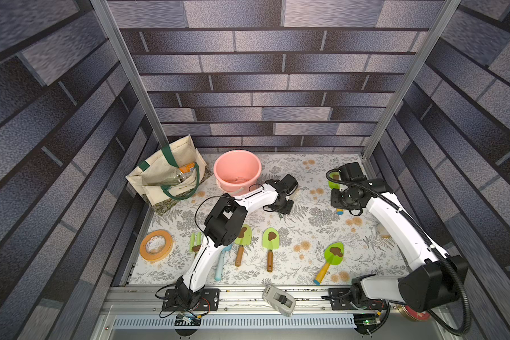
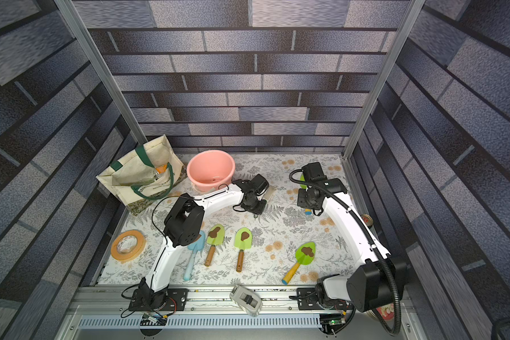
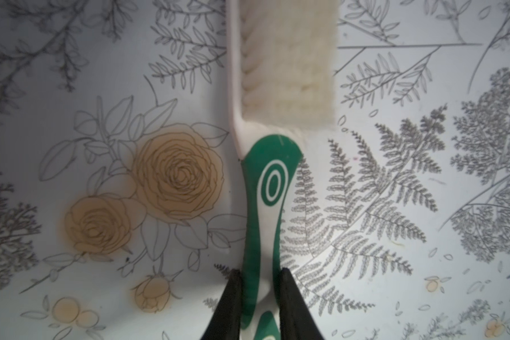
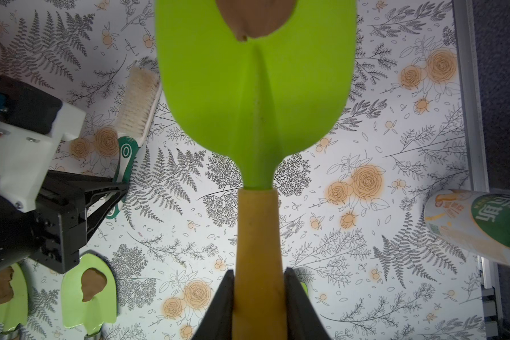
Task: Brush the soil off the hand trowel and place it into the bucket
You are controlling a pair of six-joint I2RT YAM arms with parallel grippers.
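Observation:
A white and green brush [image 3: 272, 187] lies bristles up on the floral table, with my left gripper low over its handle, fingers on either side of it; whether they press on it is unclear. My right gripper is shut on the yellow handle of a green hand trowel [image 4: 198, 90], lifted above the table, with a brown soil patch [image 4: 255, 14] on its blade. The pink bucket [image 1: 237, 163] stands at the back left, behind my left gripper.
More trowels with soil [image 2: 242, 240] lie along the front. A canvas bag [image 2: 119, 187] and tape roll [image 2: 128, 233] are at left, a can [image 4: 476, 226] at right. The table's middle right is fairly clear.

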